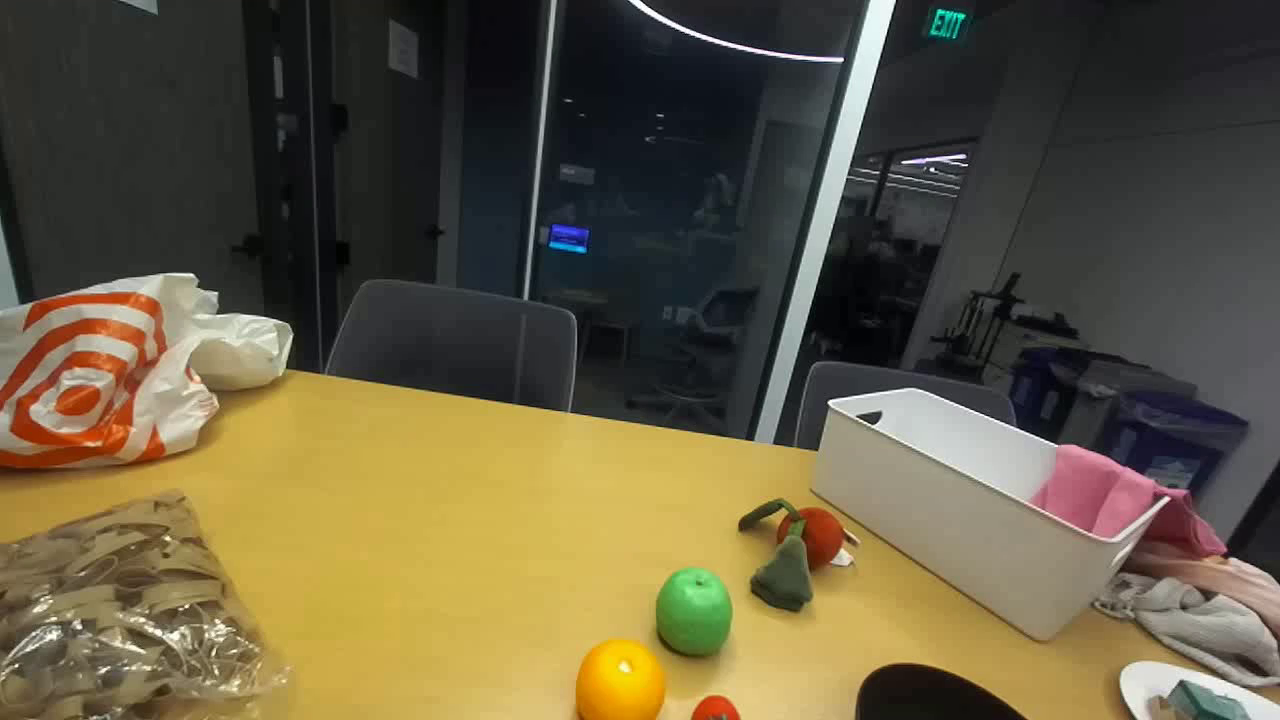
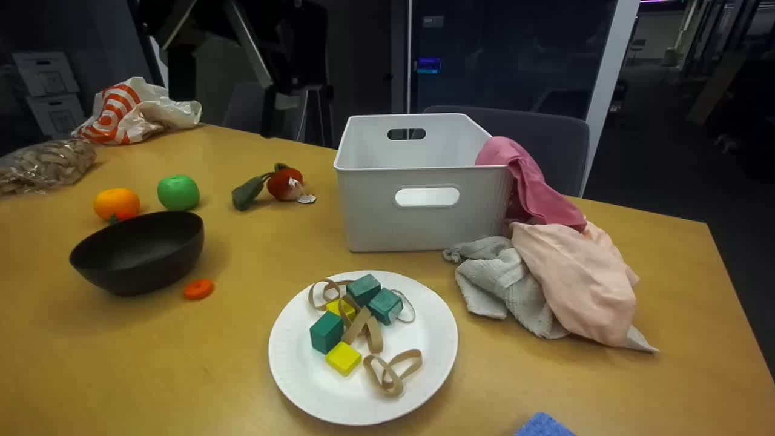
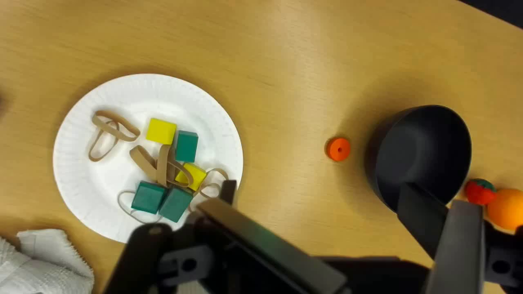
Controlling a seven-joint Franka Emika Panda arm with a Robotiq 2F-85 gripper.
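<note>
My gripper is open and empty, high over the table, its fingers wide apart. In the wrist view, a white paper plate (image 3: 78,171) lies left of it and a black bowl (image 3: 416,152) to the right. Teal blocks (image 3: 186,146), yellow blocks (image 3: 161,130) and tan rubber bands (image 3: 117,125) share the plate. Between plate and bowl, a small orange disc (image 3: 338,149) rests on bare wood. Exterior view 2 has the gripper (image 2: 226,116) at upper left, above the far part of the table. Exterior view 1 does not include it.
A white bin (image 2: 421,218) stands at the back, a pink cloth (image 2: 527,174) over its side. Crumpled cloths (image 2: 574,283) lie beside it. Beyond the bowl are a green apple (image 1: 693,612), an orange (image 1: 620,682) and a red vegetable toy (image 1: 818,536). Exterior view 1's table centre is clear.
</note>
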